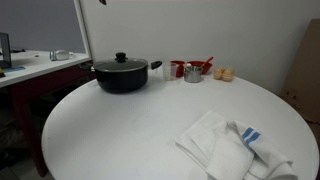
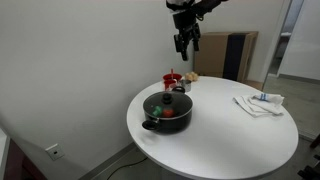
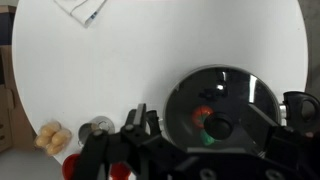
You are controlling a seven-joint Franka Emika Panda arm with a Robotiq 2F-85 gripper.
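Observation:
High above the table, my gripper (image 2: 188, 46) hangs open with nothing between its fingers; in the wrist view its fingers spread over the pot. That black pot (image 1: 122, 78) stands at the table's back left, covered by a glass lid (image 3: 178, 105) with a dark knob (image 2: 167, 99). Something red (image 3: 202, 113) and something green (image 3: 206, 136) show through the glass. A white towel with blue stripes (image 1: 232, 150) lies folded loosely at the front right. Only a dark tip of the arm shows at the top edge of exterior view 1.
Behind the pot's right side stand a clear cup (image 1: 170, 72), a metal cup (image 1: 193, 74) and red bowls (image 2: 171, 79). Several brownish egg-like things (image 1: 224, 75) sit further right. The middle of the round white table (image 1: 130, 135) is clear.

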